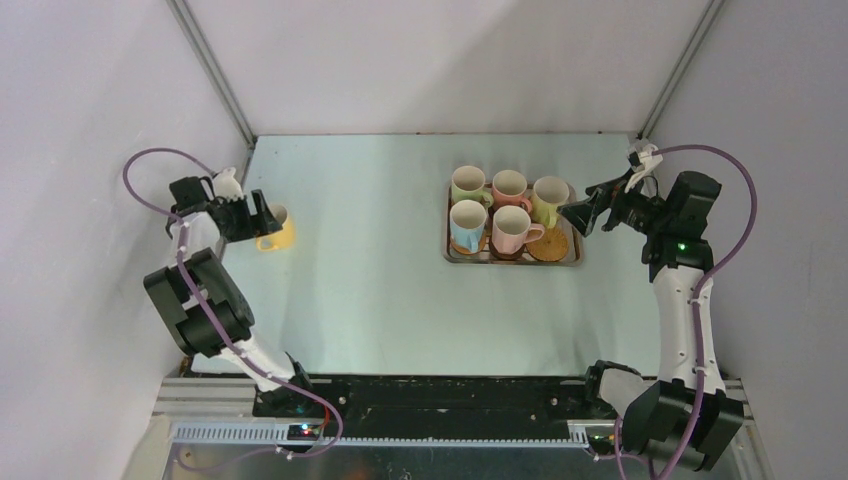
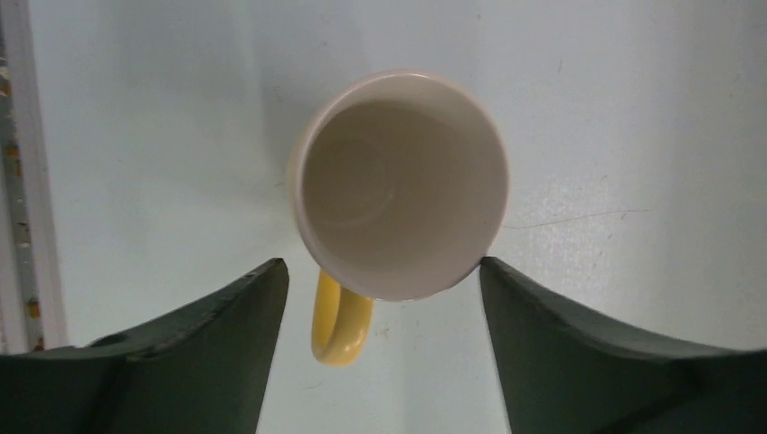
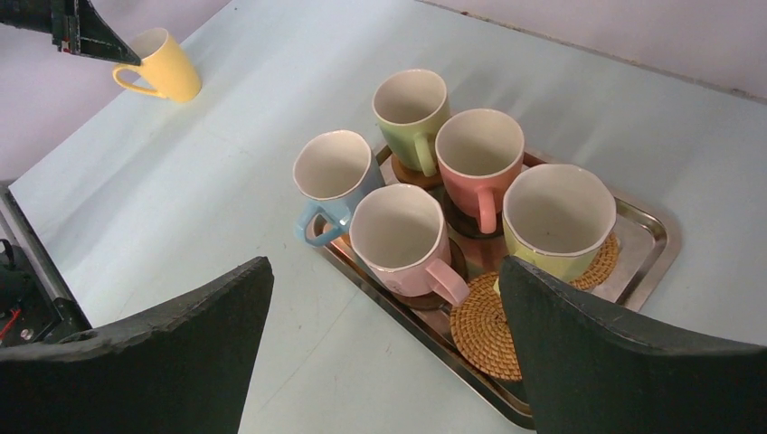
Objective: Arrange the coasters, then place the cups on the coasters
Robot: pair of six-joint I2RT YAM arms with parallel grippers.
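The yellow cup point(image 1: 283, 231) stands upright on the far left of the table. In the left wrist view, its pale round rim and yellow handle point(image 2: 342, 325) show. My left gripper point(image 1: 246, 222) is at the cup's left side, fingers parted; the handle lies in the gap between them, and the right fingertip overlaps the rim's edge. Whether it touches cannot be told. A bare woven coaster point(image 3: 484, 330) lies at the tray's front right corner. My right gripper point(image 1: 588, 212) is open and empty, above the tray's right end.
The metal tray point(image 1: 515, 263) carries several cups: green, red, yellow-green, blue point(image 3: 335, 172) and pink point(image 3: 400, 240). The yellow-green cup stands behind the bare coaster. Open table lies between the yellow cup and the tray.
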